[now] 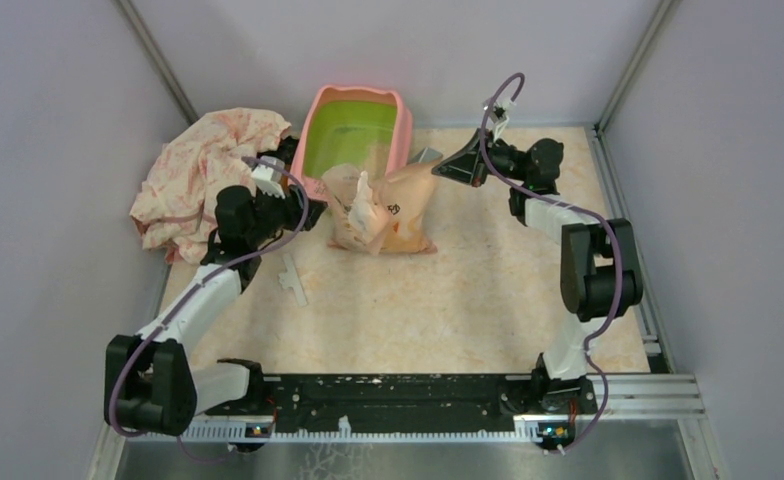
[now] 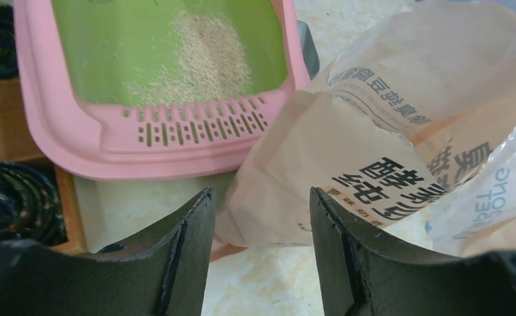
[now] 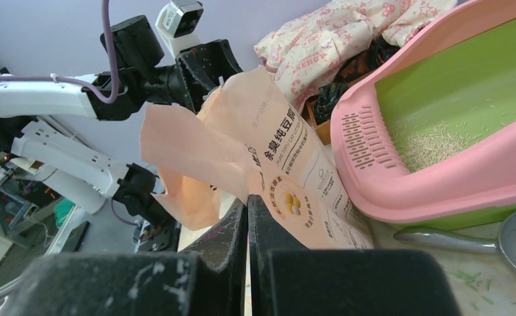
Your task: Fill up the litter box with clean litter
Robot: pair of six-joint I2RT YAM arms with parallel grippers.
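The pink litter box (image 1: 404,135) with green inside stands at the back centre; the left wrist view shows a patch of pale pellets (image 2: 209,59) in it. In front of it stands a tan litter bag (image 1: 405,215), open and crumpled at the top. My left gripper points down just over the bag's left side, its fingers apart with nothing held. My right gripper is shut at the bag's upper right edge; whether bag film is between its fingertips I cannot tell.
A metal scoop (image 3: 459,243) lies beside the box on the right. A floral cloth (image 1: 203,170) and a wooden crate (image 2: 68,210) are at the left. A white flat piece (image 1: 290,275) lies front left. The front and right of the board are clear.
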